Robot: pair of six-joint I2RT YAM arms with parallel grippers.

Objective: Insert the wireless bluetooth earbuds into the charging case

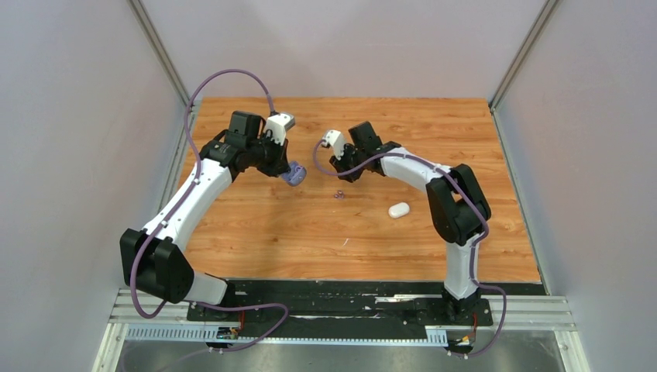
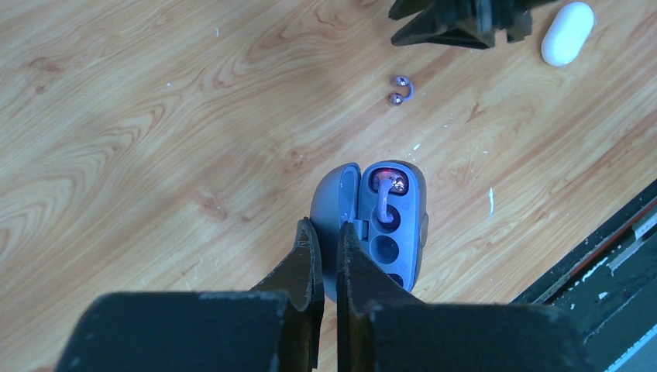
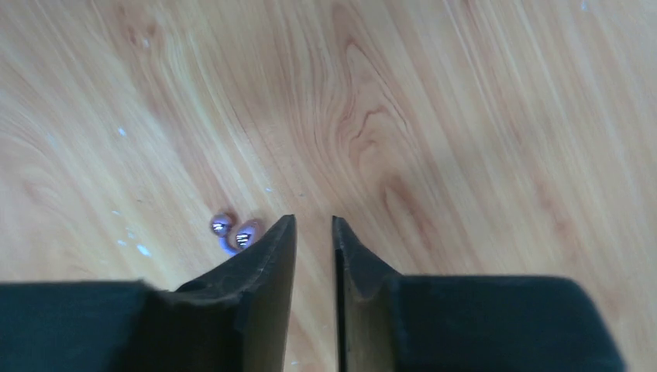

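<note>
My left gripper is shut on the lid of the purple-blue charging case (image 2: 399, 232), holding it up with its lid open. One earbud (image 2: 385, 198) sits in the upper part of the case; the lower round hollow is empty. The other earbud (image 2: 402, 91), two shiny balls joined by a purple band, lies on the wooden table in the left wrist view. In the right wrist view this earbud (image 3: 235, 232) lies just left of the fingertips of my right gripper. Its fingers stand part open, apart from the earbud, with only bare wood seen between them.
A white oval object (image 1: 399, 210) lies on the table (image 1: 294, 240) to the right of the loose earbud. A small white mark shows on the wood near the front. The table is clear around the earbud otherwise.
</note>
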